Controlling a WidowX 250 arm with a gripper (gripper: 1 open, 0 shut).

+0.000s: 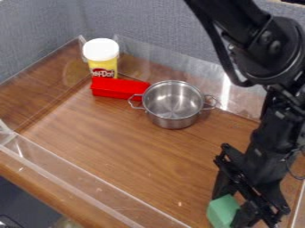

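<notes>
My black gripper (238,198) is low at the right of the camera view, pointing down and shut on a green block (222,210), which is partly hidden by the fingers and sits near the front right of the wooden surface.
A steel pot (174,109) with two handles stands at the back middle. A red block (116,88) lies left of it, in front of a Play-Doh tub (102,64). Clear walls edge the surface; its left and middle are otherwise free.
</notes>
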